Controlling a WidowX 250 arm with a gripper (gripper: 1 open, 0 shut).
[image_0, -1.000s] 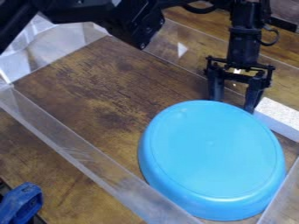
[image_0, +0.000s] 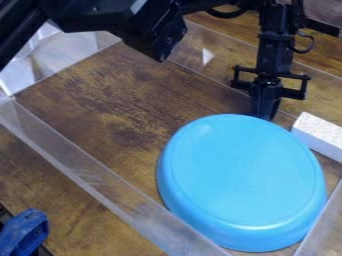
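My black gripper (image_0: 265, 100) points down at the back right of the clear-walled bin, just behind a large light blue round object (image_0: 241, 180). Its fingers look drawn together, shut, with nothing visible between them; the tips are dark and hard to make out. A white block (image_0: 318, 134) lies to the right of the blue object, just below and right of the gripper.
The wooden bin floor (image_0: 100, 105) is clear on the left. Transparent walls edge it. A dark blue object (image_0: 19, 232) lies outside at the lower left.
My gripper's fingers have drawn together from a wider spread, and the gripper has shifted slightly left. The blue object and white block look unmoved.
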